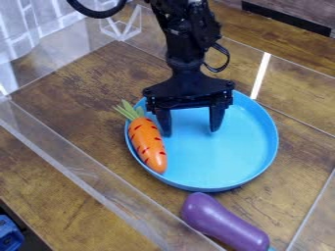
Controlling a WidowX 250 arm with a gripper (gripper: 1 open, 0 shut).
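Observation:
My black gripper (187, 110) is open, its two fingers spread wide over the back half of a round blue plate (217, 164), with nothing between them. An orange toy carrot (149, 145) with green leaves lies on the plate's left side, just below and left of my left finger. A purple toy eggplant (222, 220) lies on the wood in front of the plate, at the lower right.
The wooden surface (66, 88) is clear to the left and behind. A clear plastic wall runs diagonally across the lower left, with a small blue object (8, 235) at the corner beyond it.

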